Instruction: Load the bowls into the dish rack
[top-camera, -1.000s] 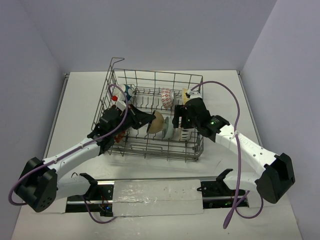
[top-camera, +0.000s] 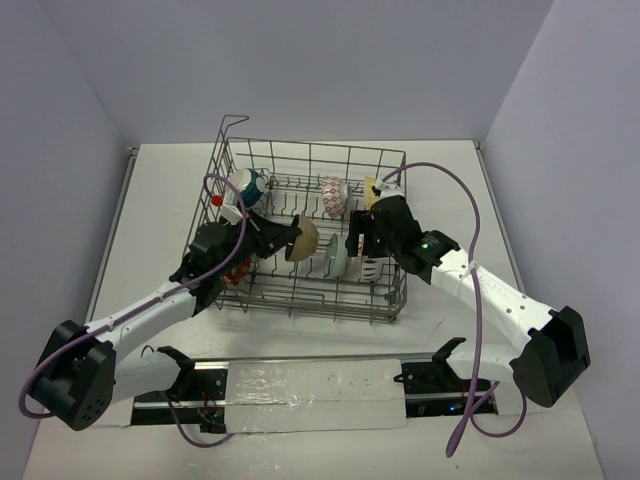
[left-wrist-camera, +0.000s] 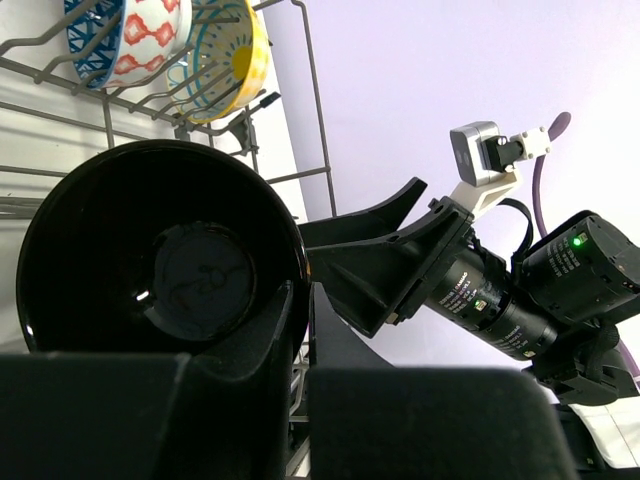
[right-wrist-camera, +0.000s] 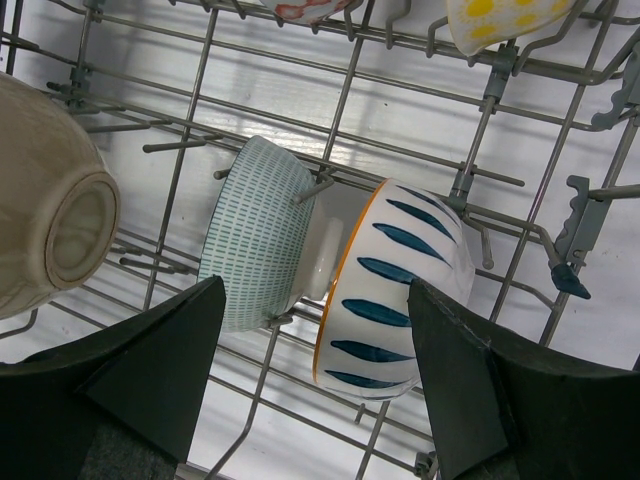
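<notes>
My left gripper (top-camera: 292, 236) is shut on the rim of a tan bowl (top-camera: 305, 241) with a dark inside (left-wrist-camera: 110, 230). The bowl is tipped on its side above the rack, and its tan outside (right-wrist-camera: 40, 200) shows at the left of the right wrist view. The dish rack (top-camera: 310, 312) holds a green-dashed bowl (right-wrist-camera: 255, 230) and, beside it, a white bowl with blue stripes (right-wrist-camera: 390, 290), both on edge. Above these two, my right gripper stands open, its fingers (right-wrist-camera: 185, 330) spread and nothing gripped between them.
Toward the back of the rack stand a red-patterned bowl (top-camera: 334, 197) and a yellow-patterned bowl (top-camera: 371, 190). A blue-and-white bowl (top-camera: 247, 186) is at the back left. Wire tines (right-wrist-camera: 175, 146) rise between the tan and green-dashed bowls.
The left gripper has shifted slightly left with the tan bowl, widening the space between it and the green-dashed bowl. The right arm looks still.
</notes>
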